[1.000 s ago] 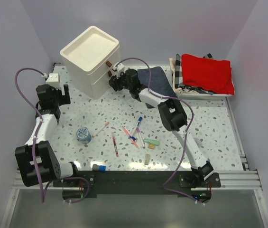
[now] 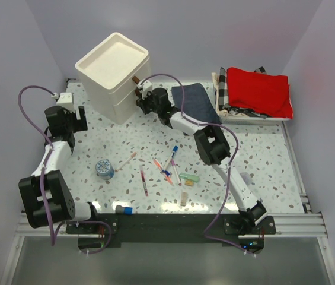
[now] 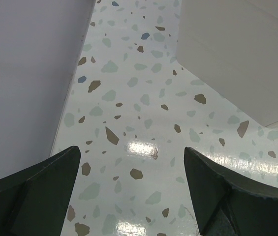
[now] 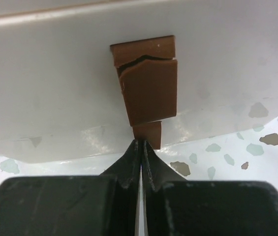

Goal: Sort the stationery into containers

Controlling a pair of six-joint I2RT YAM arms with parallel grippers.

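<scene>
A white drawer cabinet stands at the back left of the table. In the right wrist view, a large brown pull tab hangs on its front, with the smaller bottom drawer tab below. My right gripper is shut at that lower tab's bottom edge; its fingertips meet with nothing between them, and the tab lies outside them. My left gripper is open over bare table, left of the cabinet. Mid-table lie a blue-capped marker, a red pen, a green item and other pens.
A round blue-and-white tin sits at the left. Near the front lie a tan block and a blue piece. Dark cloth lies right of the cabinet, and a box with red cloth is at the back right. Table on the right is mostly free.
My right gripper closed at the bottom drawer tab but missed it, and its fingers came together empty. Both drawers look unmoved. My left gripper has barely shifted and stays open.
</scene>
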